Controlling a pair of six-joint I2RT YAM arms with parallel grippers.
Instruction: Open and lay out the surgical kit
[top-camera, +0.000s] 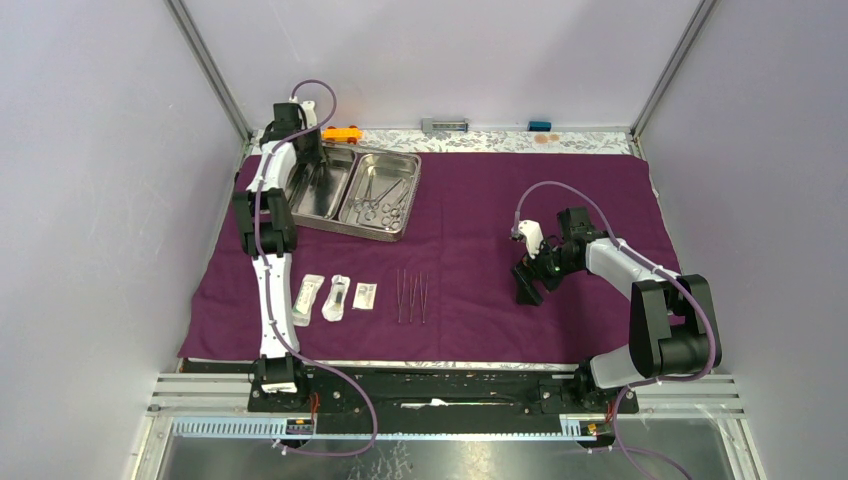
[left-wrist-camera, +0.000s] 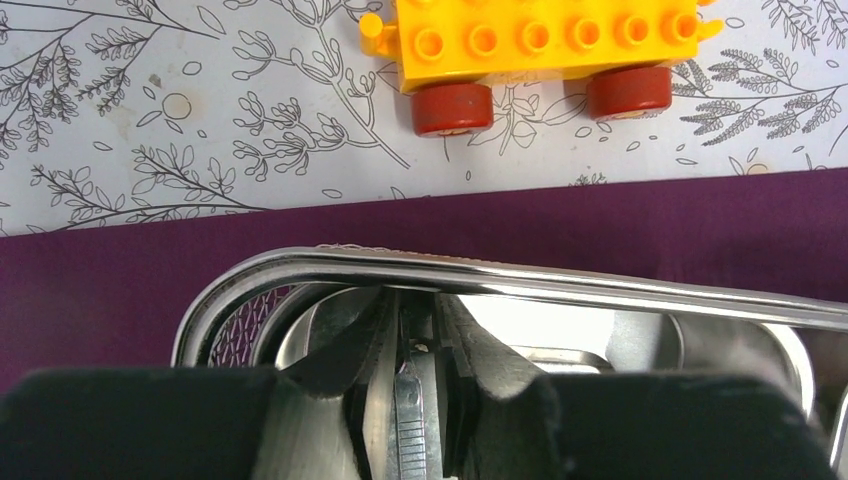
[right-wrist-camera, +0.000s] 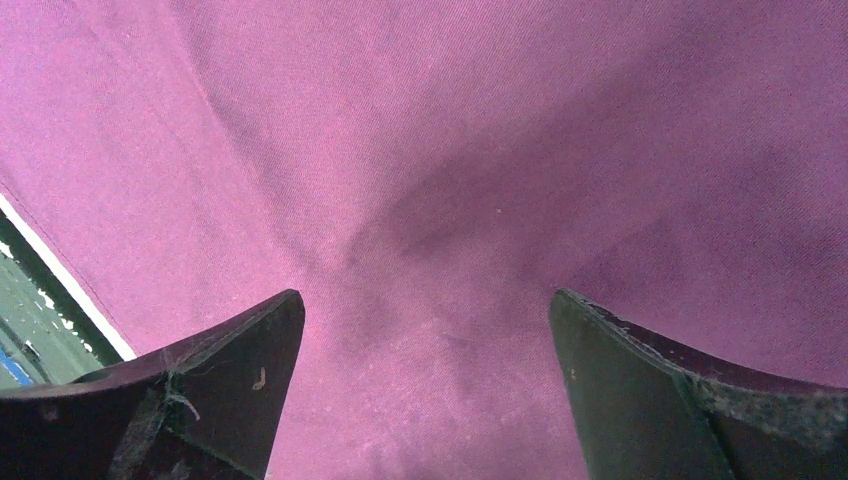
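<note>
A steel tray (top-camera: 398, 229) with two compartments lies at the back left of the purple cloth. My left gripper is down inside its left compartment, fingers close around a slim metal handled instrument (left-wrist-camera: 410, 420); whether they grip it is unclear. Scissor-like instruments (top-camera: 378, 200) lie in the right compartment. In front lie packets (top-camera: 307, 298) and several thin instruments (top-camera: 411, 297) in a row. My right gripper stands open over bare cloth, nothing between its fingers.
A yellow toy brick car (left-wrist-camera: 540, 35) sits just behind the tray on the patterned strip. A small blue block (top-camera: 539, 126) and a grey object (top-camera: 444, 125) lie farther right along it. The cloth's middle and right are clear apart from the right arm.
</note>
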